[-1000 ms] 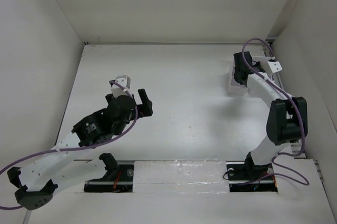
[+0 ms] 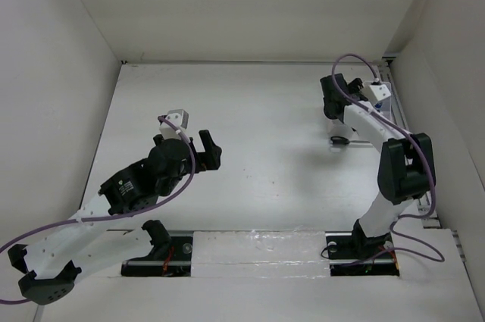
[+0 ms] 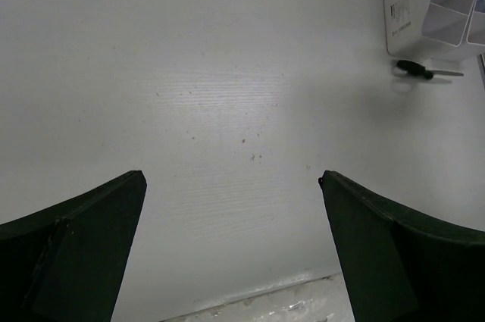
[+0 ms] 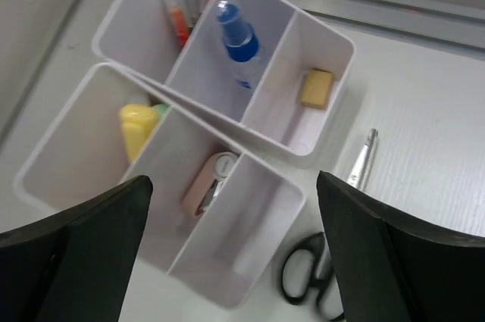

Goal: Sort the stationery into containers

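Two white divided containers [image 4: 265, 254] sit at the right of the table, holding a blue-capped bottle [image 4: 241, 45], pens [image 4: 178, 19], a tan eraser [image 4: 317, 87], a yellow object [image 4: 138, 125] and a pink item [image 4: 201, 186]. Black-handled scissors [image 4: 303, 276] lie on the table beside them, blades partly behind a finger. My right gripper is open over the containers and scissors, nothing visible between its fingers. My left gripper hangs open over bare table at the left, the containers far off in its view.
The middle and left of the table [image 2: 250, 148] are clear. Walls enclose the back and both sides. A metal rail runs along the right edge, close to the containers.
The right arm has shifted leftward, toward the table's middle, and the scissors have newly appeared on the table in the top view. The left arm is almost unchanged.
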